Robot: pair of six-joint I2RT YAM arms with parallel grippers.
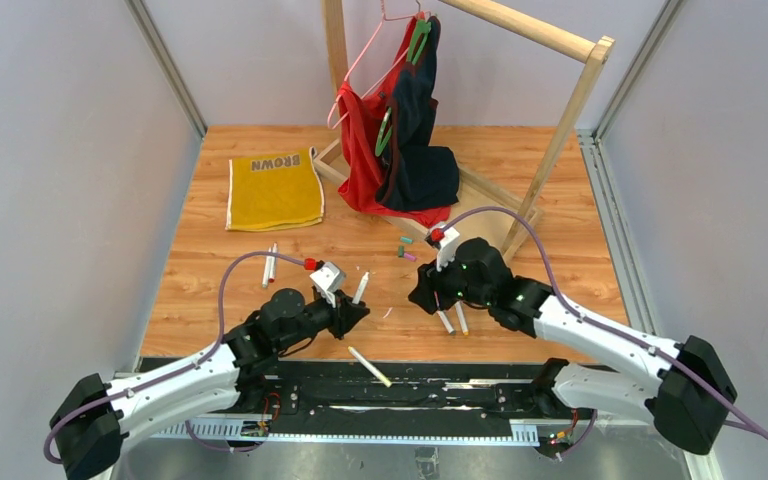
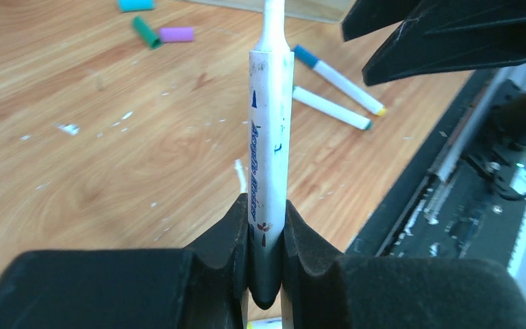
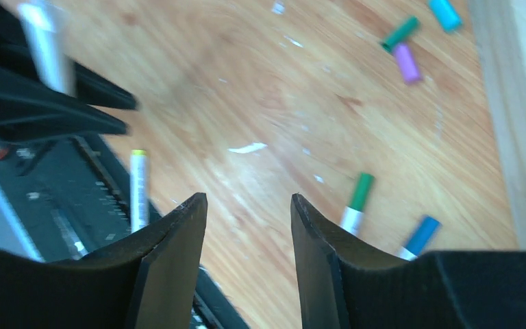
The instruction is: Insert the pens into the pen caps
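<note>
My left gripper is shut on a white marker (image 2: 268,137), which stands up between its fingers with its narrow tip end uppermost and no cap on that end. In the top view this marker (image 1: 361,288) leans up from the left gripper. My right gripper is open and empty, a short way to the right of the left one. Loose caps lie farther back on the table: a green cap (image 2: 146,32), a purple cap (image 2: 177,34) and a teal cap (image 2: 135,4).
Two capped markers, one green-capped (image 3: 356,202) and one blue-capped (image 3: 419,236), lie beneath the right gripper. Another white pen (image 1: 370,366) lies at the front edge. White pens (image 1: 268,265) rest at the left, by a yellow towel (image 1: 275,190). A wooden clothes rack (image 1: 566,130) stands behind.
</note>
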